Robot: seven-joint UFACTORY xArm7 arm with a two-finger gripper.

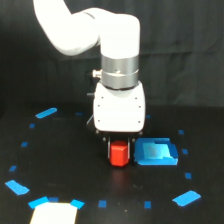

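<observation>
A red block (119, 153) sits low between the fingers of my gripper (119, 151), just right of the middle of the camera view. The dark fingers stand close against its sides, and the gripper looks shut on it. Whether the block touches the table cannot be told. Directly to its right is a small blue tray (142, 153), its left edge close to the gripper.
The table (60, 150) is black and mostly bare. Blue tape marks (17, 187) and small blue squares lie scattered over it. A pale object (54, 213) is cut off at the bottom left edge.
</observation>
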